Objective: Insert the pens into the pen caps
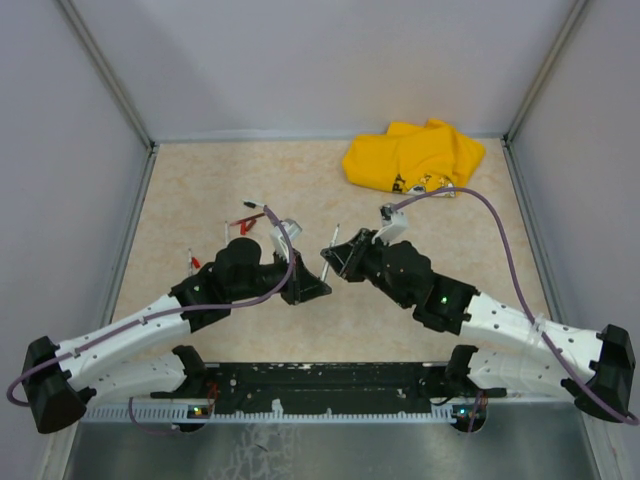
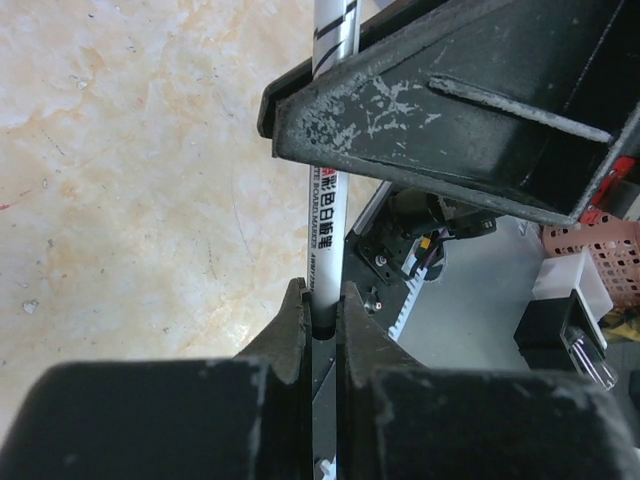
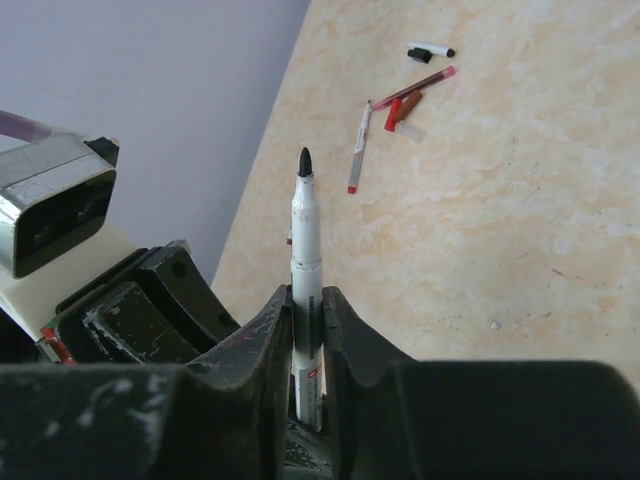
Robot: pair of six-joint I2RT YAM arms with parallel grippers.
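An uncapped white pen (image 3: 307,235) with a black tip stands between both grippers, its tip free and pointing up in the right wrist view. My left gripper is shut on the pen's black rear end. Higher up the barrel, the fingers of my right gripper lie on both sides of the pen; whether they still press on it is unclear. Loose on the table are a red cap (image 3: 392,114), a brown cap (image 3: 408,105), a black cap (image 3: 420,56), a maroon pen (image 3: 415,88), a white-and-black pen (image 3: 430,48) and a white-and-red pen (image 3: 360,148).
A yellow cloth (image 1: 405,165) lies at the back right of the table. Both arms meet near the middle, their grippers very close together. Bare tabletop (image 1: 290,170) extends behind them.
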